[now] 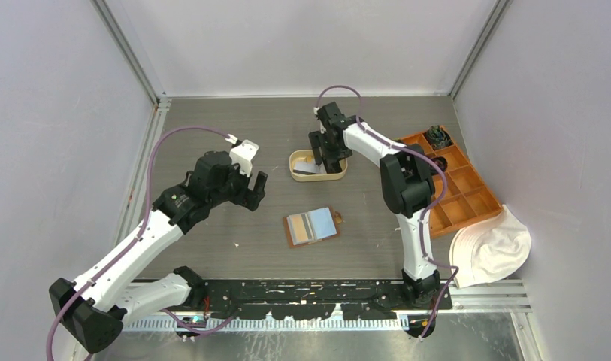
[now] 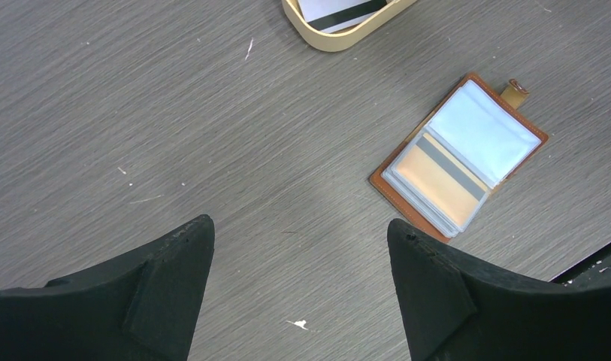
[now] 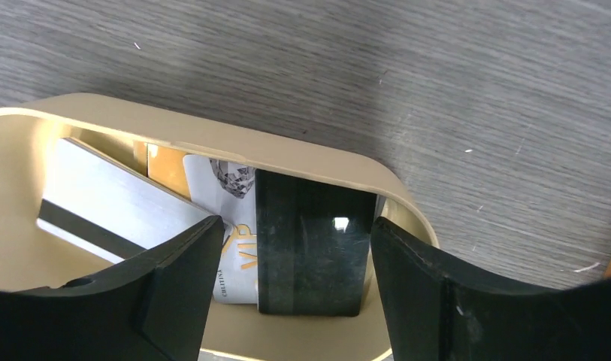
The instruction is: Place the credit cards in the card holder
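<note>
A cream oval tray [image 1: 294, 159] holds several cards. In the right wrist view a black card [image 3: 317, 241] lies on the right over a white patterned card [image 3: 237, 259], and a white card with a dark stripe [image 3: 114, 197] leans at the left. Over the tray, my right gripper is part open, its fingers [image 3: 183, 274] on either side of the black card; whether they touch it cannot be told. The brown card holder [image 2: 410, 213] lies open with cards in its clear sleeves. My left gripper stands open and empty, left of the holder.
An orange compartment box [image 1: 463, 179] with dark objects stands at the right. A white hat [image 1: 490, 250] lies in front of it. Bare table surrounds the card holder, and the table's left side is free apart from my left arm.
</note>
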